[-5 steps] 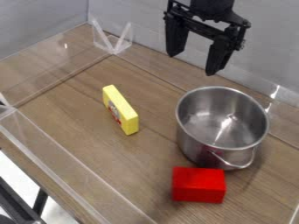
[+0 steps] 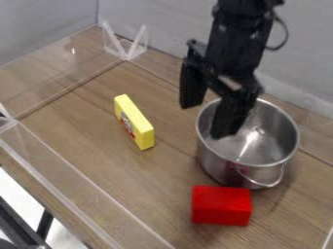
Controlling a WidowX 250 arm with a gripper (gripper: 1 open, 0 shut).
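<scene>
The black gripper point(image 2: 215, 102) hangs over the steel pot point(image 2: 260, 160), its dark fingers blurred and reaching down at the pot's upper left; whether it grips anything is unclear, and it hides part of the pot's rim and interior. A yellow block point(image 2: 134, 122) lies on the wooden table point(image 2: 92, 175) to the left of the pot. A red block point(image 2: 221, 205) lies in front of the pot.
The back wall point(image 2: 65, 19) runs behind the table. Clear plastic strips stand near the back left and along the left edge. The table's left and middle are mostly free.
The gripper has come down and forward from the back, now overlapping the pot in the view. The blocks and pot have not visibly moved.
</scene>
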